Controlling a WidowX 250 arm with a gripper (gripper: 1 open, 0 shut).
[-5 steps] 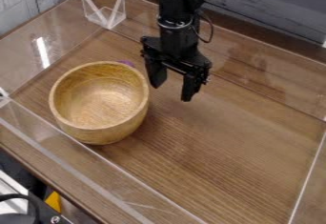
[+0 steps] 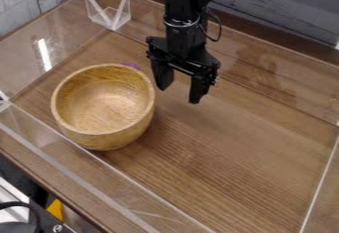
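Note:
The black robot arm [image 2: 184, 29] stands upright at the back middle of the wooden surface, its gripper [image 2: 183, 76] low over the surface to the right of a large tan bowl [image 2: 103, 128]. The gripper is open. A small purple object [image 2: 134, 65] lies just behind the bowl's right side, left of the gripper.
A clear plastic holder [image 2: 109, 11] stands at the back left. Raised edges border the surface. The right and front of the wooden surface [image 2: 239, 168] are clear. A dark cable and a yellow item sit at the lower left corner.

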